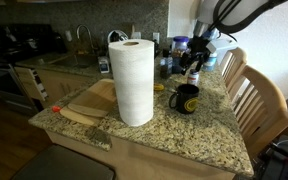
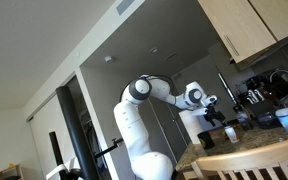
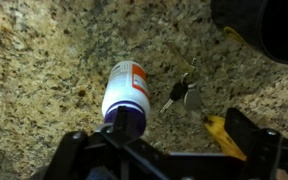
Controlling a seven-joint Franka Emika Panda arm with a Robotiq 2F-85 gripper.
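Note:
A white bottle with an orange label point(image 3: 126, 88) shows in the wrist view, partly covered at its lower end by one of my fingers point(image 3: 124, 152). My gripper is open, its two fingers wide apart with nothing held between them. Small keys point(image 3: 184, 92) lie on the counter beside the bottle. A yellow object point(image 3: 224, 138) is partly hidden by the other finger. In exterior view 1 the gripper point(image 1: 202, 48) hangs above the bottle point(image 1: 194, 76), behind the black mug point(image 1: 185, 98).
A paper towel roll point(image 1: 133, 85) stands upright on the granite counter point(image 1: 169, 139), with a wooden board point(image 1: 96, 98) to its left. Chairs point(image 1: 265, 98) line the right side. The counter's front right part is clear.

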